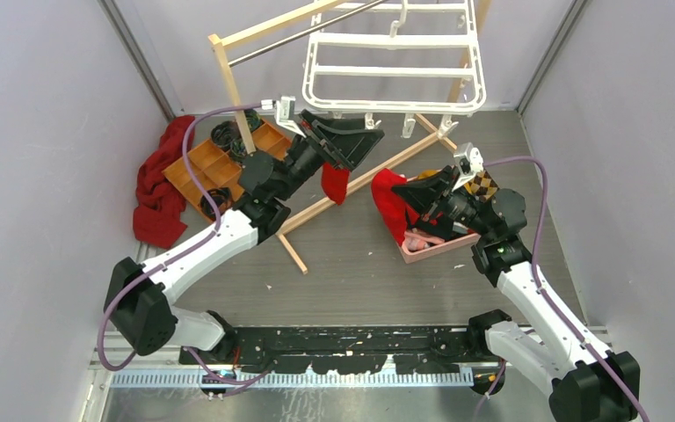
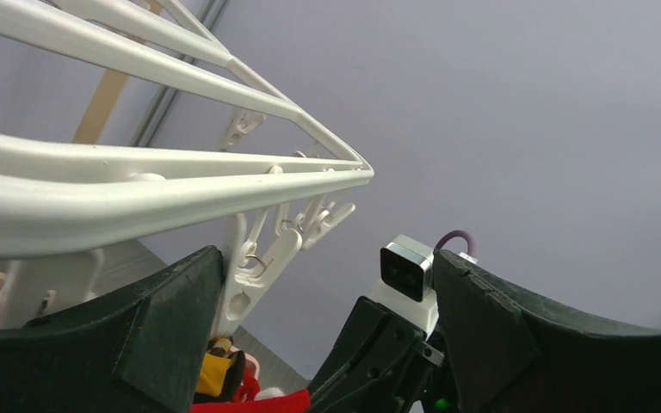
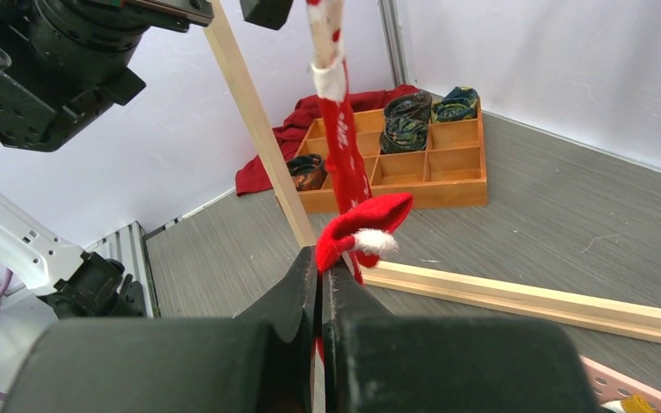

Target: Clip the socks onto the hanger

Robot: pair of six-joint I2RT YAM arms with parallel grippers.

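Note:
The white hanger [image 1: 395, 105] hangs at the top, several clips along its underside. My left gripper [image 1: 366, 149] is open beneath its near edge. In the left wrist view a white clip [image 2: 245, 288] stands beside the left finger [image 2: 168, 327], with nothing gripped between the fingers. A red-and-white sock [image 3: 342, 129] hangs down in the right wrist view; its upper end is out of frame. My right gripper is shut on a second red sock [image 3: 361, 224] with a white tuft, which shows over the box in the top view.
A pink box [image 1: 439, 249] of mixed items sits below the right gripper. Behind the left arm are a wooden compartment tray [image 1: 198, 180] and a red cloth [image 1: 158, 198]. A wooden beam [image 1: 356, 185] crosses the floor, which is clear in front.

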